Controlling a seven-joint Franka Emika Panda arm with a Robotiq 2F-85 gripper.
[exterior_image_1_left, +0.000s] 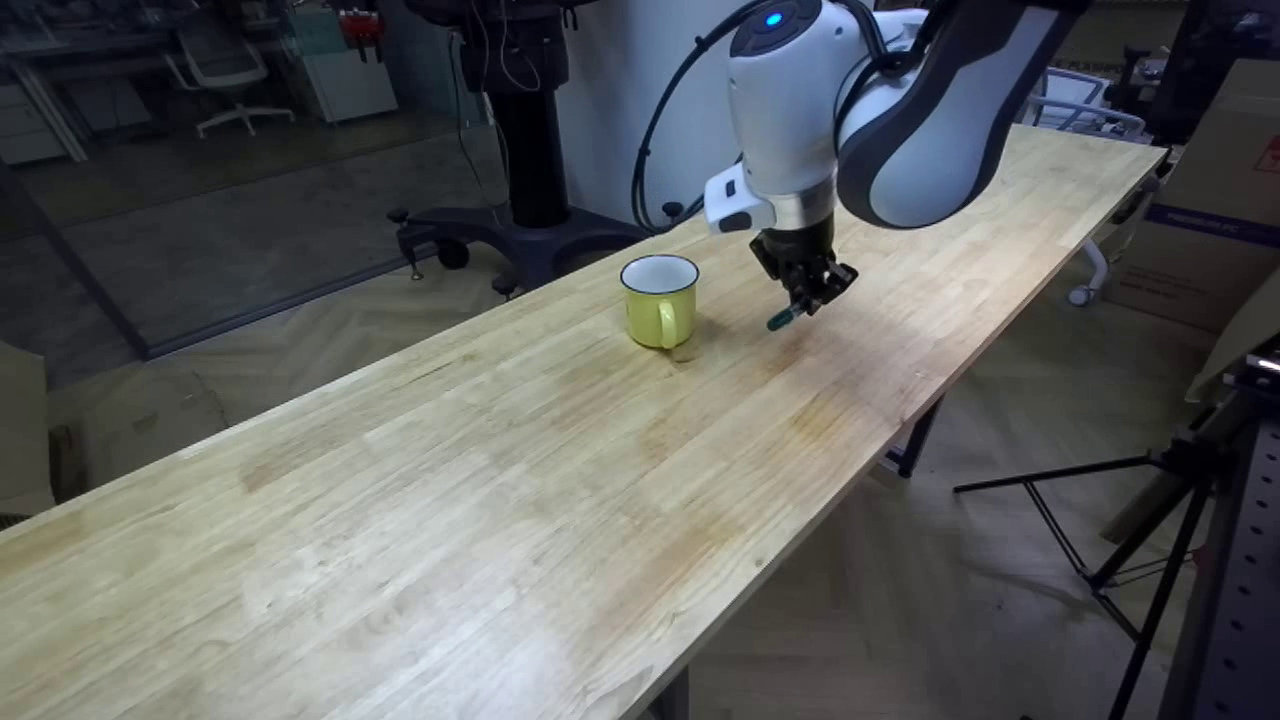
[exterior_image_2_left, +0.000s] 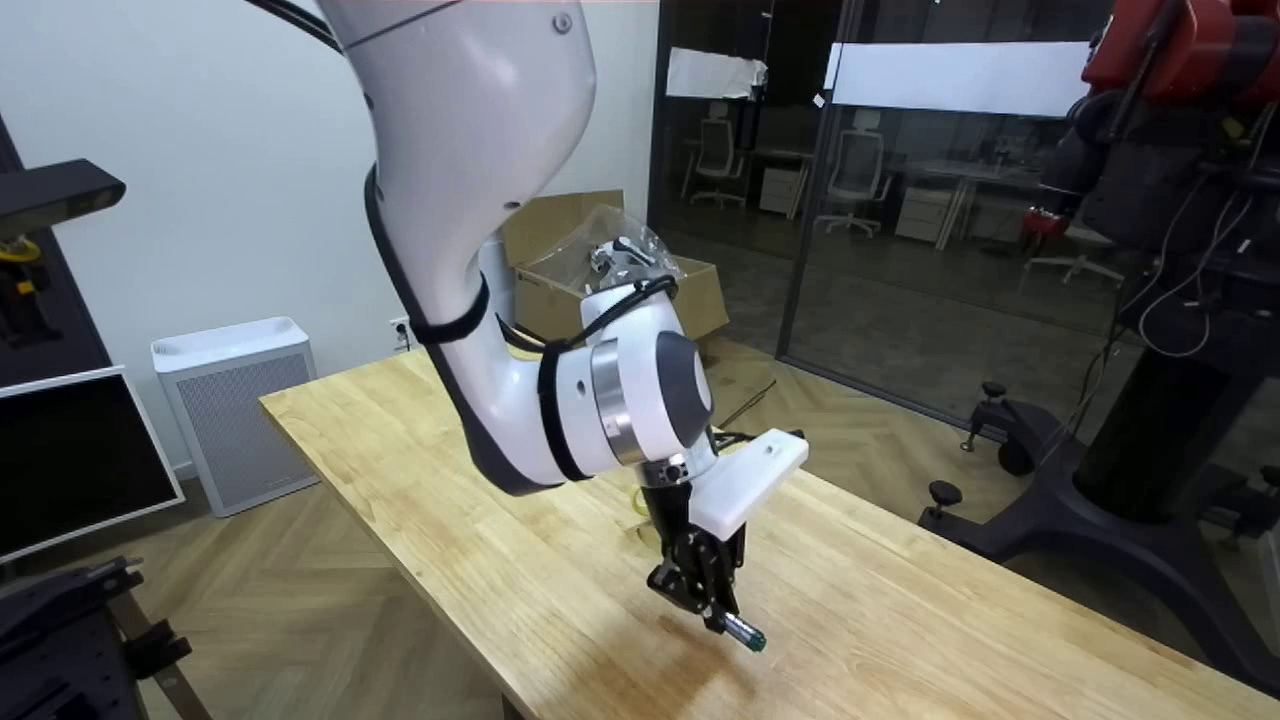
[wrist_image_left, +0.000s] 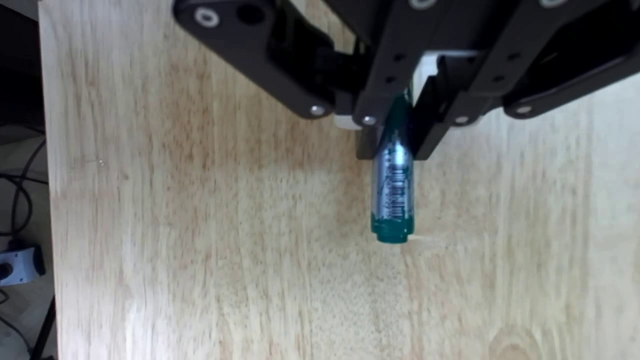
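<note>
A green-ended marker (wrist_image_left: 393, 186) with a silver, barcoded body is pinched between the black fingers of my gripper. Its green end points out beyond the fingertips, while the other end is hidden among the gripper parts. Both exterior views show the marker (exterior_image_1_left: 785, 317) (exterior_image_2_left: 745, 632) held tilted over the wooden table, apart from its surface. A yellow mug (exterior_image_1_left: 659, 314) with a white inside and dark rim stands upright beside the gripper (exterior_image_1_left: 806, 305), to its left in exterior view 1. In exterior view 2 the arm hides most of the mug.
The wooden table (exterior_image_1_left: 480, 480) is bare apart from the mug. Its long edges drop to the floor on both sides. A tripod (exterior_image_1_left: 1152, 480) stands off the right side, and a dark wheeled stand (exterior_image_1_left: 540, 240) is beyond the far edge.
</note>
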